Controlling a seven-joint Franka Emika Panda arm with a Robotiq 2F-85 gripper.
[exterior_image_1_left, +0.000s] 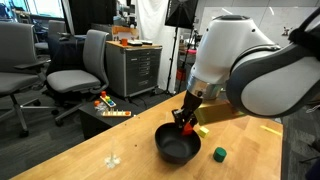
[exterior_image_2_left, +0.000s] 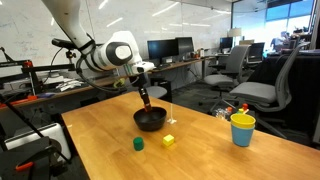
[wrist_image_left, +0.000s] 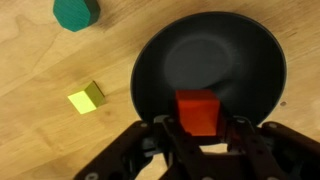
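A red block (wrist_image_left: 198, 112) is pinched in my gripper, which is shut on it. In the wrist view the block covers part of the black bowl (wrist_image_left: 205, 45), so gripper and block are over the bowl's near side. The bowl (exterior_image_1_left: 178, 150) stands on the wooden table in exterior view 1, with the red block (exterior_image_1_left: 188, 128) at its rim height or slightly above. A green block (wrist_image_left: 76, 12) and a yellow block (wrist_image_left: 87, 98) lie on the table outside the bowl.
A blue-and-yellow cup (exterior_image_2_left: 242, 129) stands farther along the table. A small white item with a thin stem (exterior_image_2_left: 171, 118) stands beside the bowl. A dark box with colourful items (exterior_image_1_left: 105, 113) sits at the table edge. The table's front left is bare.
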